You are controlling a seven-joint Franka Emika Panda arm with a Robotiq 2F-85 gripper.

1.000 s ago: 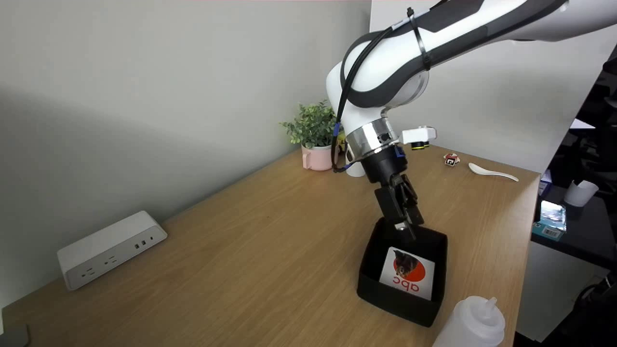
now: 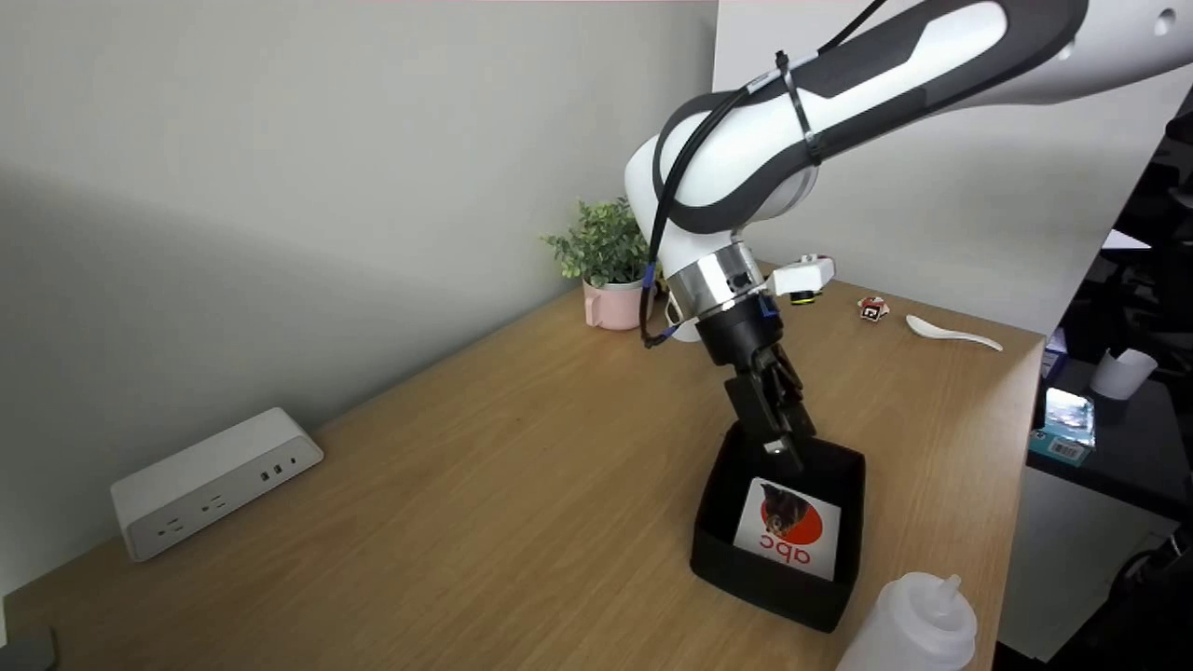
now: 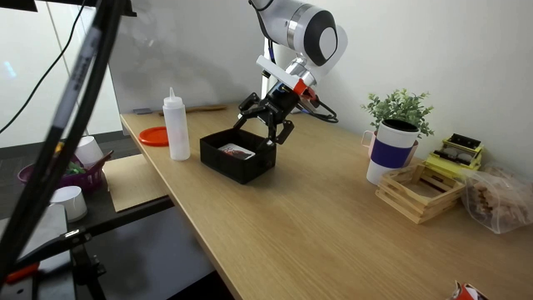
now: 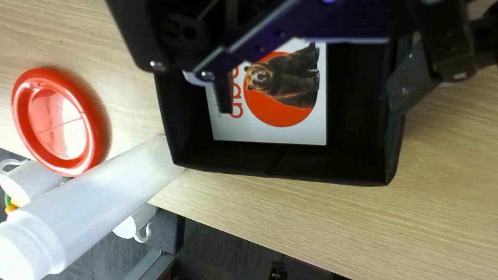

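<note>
A black open-topped box [image 2: 716, 554] stands on the wooden table, also seen in exterior view 2 [image 3: 227, 166]. Flat inside it lies a white card [image 4: 280, 135] with a bear on a red circle and red lettering. My gripper is over the box, its fingers spread wide with nothing between them. In the wrist view the left finger [image 4: 224, 95] overlaps the card's lettered side. The right finger [image 4: 411, 79] overlaps the box's right wall; whether it touches cannot be told. Part of the card is hidden behind the gripper.
A translucent squeeze bottle [image 3: 175, 127] stands close beside the box, with a red round dish [image 3: 153, 136] near the table edge. A potted plant [image 3: 399, 107], white-and-purple cup [image 3: 392, 154] and wooden crate [image 3: 419, 197] stand by the wall. The table's middle is clear.
The forearm has sunk slightly, and the wrist has shifted a little left and tilted in exterior view 1. The fingertips stay almost where they were; box and card look unmoved.
</note>
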